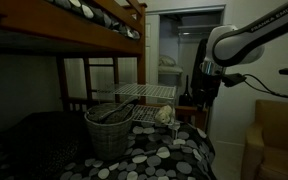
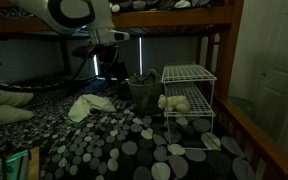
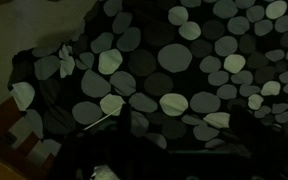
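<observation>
My gripper [image 1: 205,92] hangs above the dotted bedspread, dark and hard to make out in exterior view 1. In the wrist view two dark fingers [image 3: 126,122] stand well apart at the bottom, with only dotted cloth showing between them. A woven basket [image 1: 109,137] rests on the bedspread [image 2: 119,150], with dark things inside that I cannot identify. Beside it stands a white wire rack [image 2: 189,73] with two levels. A pale, soft-looking object [image 2: 174,103] is at the rack's lower level. On the bed's other side lies a crumpled white cloth [image 2: 91,107].
The upper bunk [image 1: 69,30] overhangs the bed and basket. A wooden rail [image 2: 249,135] runs along one bed side, and a brown armchair [image 1: 276,140] stands at the right. Much of the bedspread in front of the basket is bare.
</observation>
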